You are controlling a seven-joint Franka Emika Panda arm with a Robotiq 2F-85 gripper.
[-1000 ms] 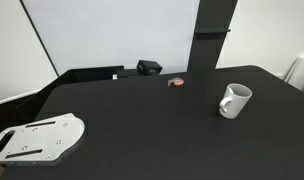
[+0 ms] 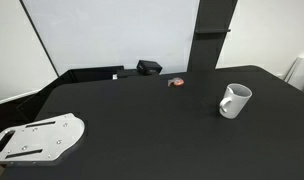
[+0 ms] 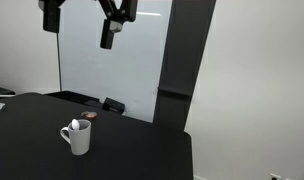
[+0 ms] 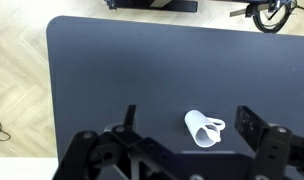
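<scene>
A white mug (image 2: pixel 235 100) stands upright on the right part of the black table, its handle facing left in exterior view 1. In exterior view 2, something small and white shows at the mouth of the mug (image 3: pixel 80 140); what it is, I cannot tell. High above the table, my gripper (image 3: pixel 79 30) is open, its two fingers wide apart with nothing between them. The wrist view looks down on the mug (image 4: pixel 198 129), which appears between the fingers but far below them.
A small orange and grey item (image 2: pixel 176 81) lies near the table's far edge, with a black box (image 2: pixel 149 68) behind it. A white slotted plate (image 2: pixel 40 138) is at the left front in exterior view 1. Most of the tabletop (image 2: pixel 132 115) is bare.
</scene>
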